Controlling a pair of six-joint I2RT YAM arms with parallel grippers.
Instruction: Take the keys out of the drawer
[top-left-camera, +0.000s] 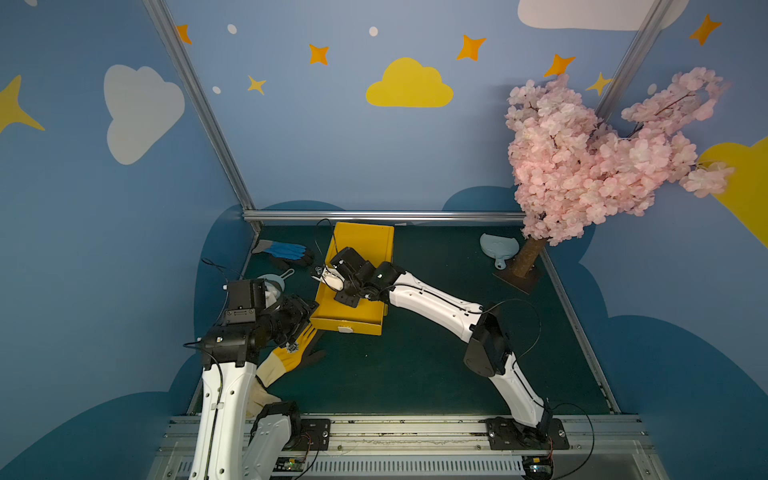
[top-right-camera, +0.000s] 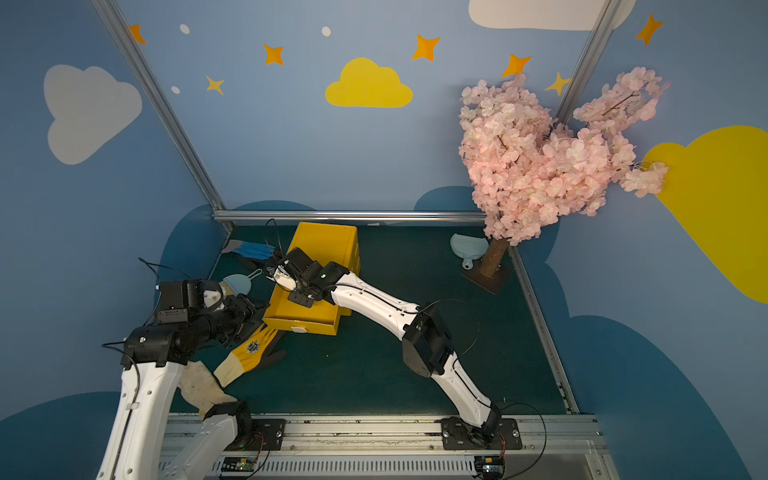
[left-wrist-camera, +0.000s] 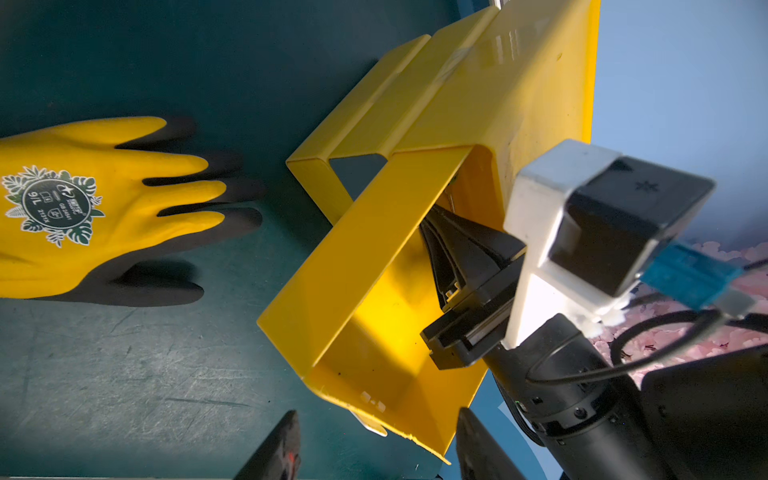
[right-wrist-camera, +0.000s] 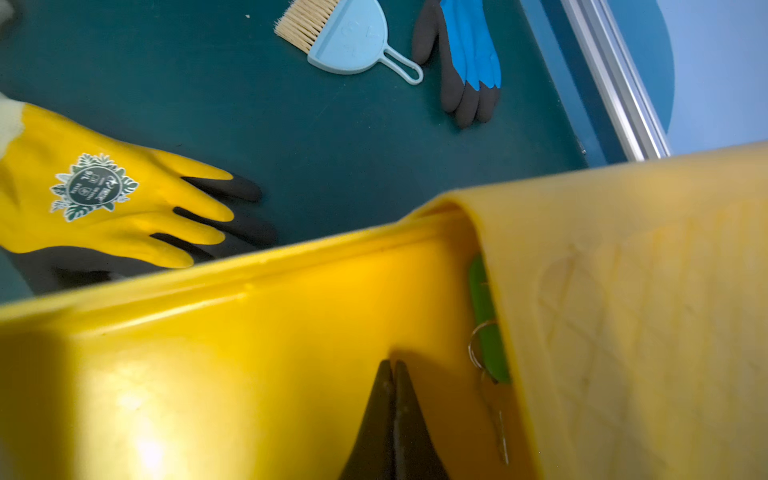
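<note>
The yellow drawer (left-wrist-camera: 352, 288) is pulled out from its yellow cabinet (top-left-camera: 364, 244). Inside, at the back under the cabinet's edge, the keys (right-wrist-camera: 492, 336) show a green tag and a metal ring; the cabinet top hides part of them. My right gripper reaches down into the drawer, shut, its tips just in front of the keys and nothing visible between them. My left gripper is outside the drawer, its fingers well apart with nothing between them, at the drawer's front left.
A yellow glove (right-wrist-camera: 96, 192) lies left of the drawer. Beyond it are a small brush (right-wrist-camera: 348, 36) and a blue glove (right-wrist-camera: 468, 56). A light blue dustpan (top-left-camera: 499, 248) and a pink blossom tree (top-left-camera: 576, 160) stand far right. The table's middle right is clear.
</note>
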